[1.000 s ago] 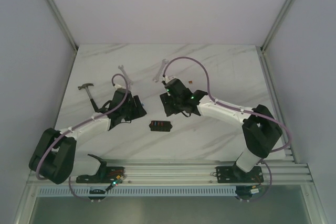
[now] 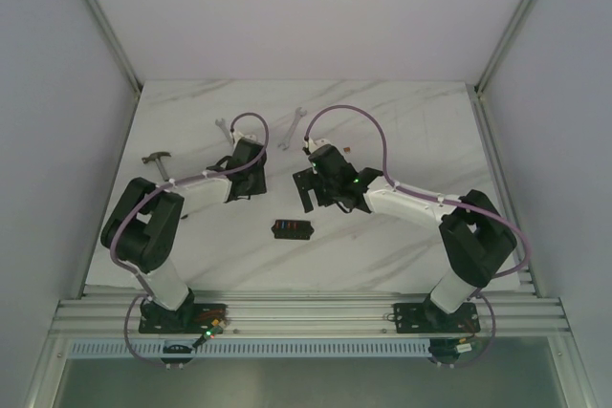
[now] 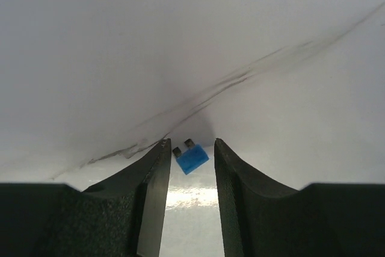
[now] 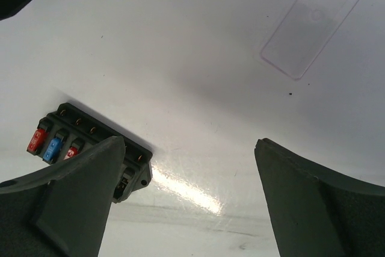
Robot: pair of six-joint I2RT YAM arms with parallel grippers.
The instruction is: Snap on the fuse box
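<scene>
A blue fuse (image 3: pixel 192 158) with two dark prongs lies on the marble table just beyond the fingertips of my left gripper, which is part open with the fuse seen between the tips. The black fuse box (image 2: pixel 292 229) lies at front centre; in the right wrist view, the fuse box (image 4: pixel 84 124) holds red and blue fuses and is partly hidden by a finger. My right gripper stands open above the table, right and back of the box, with nothing between its fingers.
A clear plastic piece (image 4: pixel 301 34) lies in the right wrist view. A hammer (image 2: pixel 157 158) lies at the left, wrenches (image 2: pixel 293 127) at the back. The back right of the table (image 2: pixel 430 121) is mostly clear.
My left arm has swung up and toward the back, its gripper now more upright over the table left of centre. The right arm has shifted slightly.
</scene>
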